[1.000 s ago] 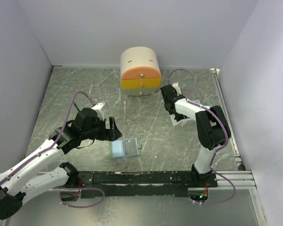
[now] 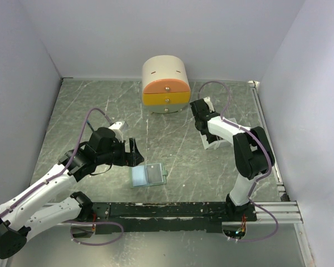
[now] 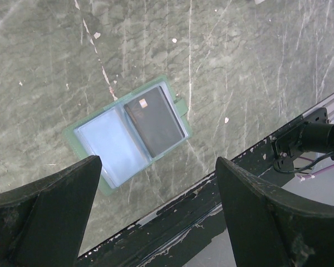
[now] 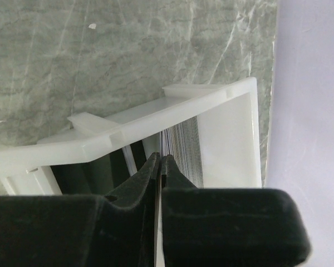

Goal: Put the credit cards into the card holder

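My right gripper is shut over a white plastic holder (image 4: 239,111), its fingertips down among the slots, beside a thin striped stack (image 4: 183,147); whether a thin card is between the fingers I cannot tell. In the top view the holder (image 2: 231,125) is mostly hidden under the right arm. My left gripper hangs open above a pale green card holder (image 3: 72,133) on the table, which has a light blue panel (image 3: 111,143) and a grey panel (image 3: 155,119).
A rounded cream cabinet (image 2: 165,72) with orange and yellow drawers stands at the back centre. The middle of the grey marble table (image 2: 178,144) is clear. Walls bound it at the sides and back.
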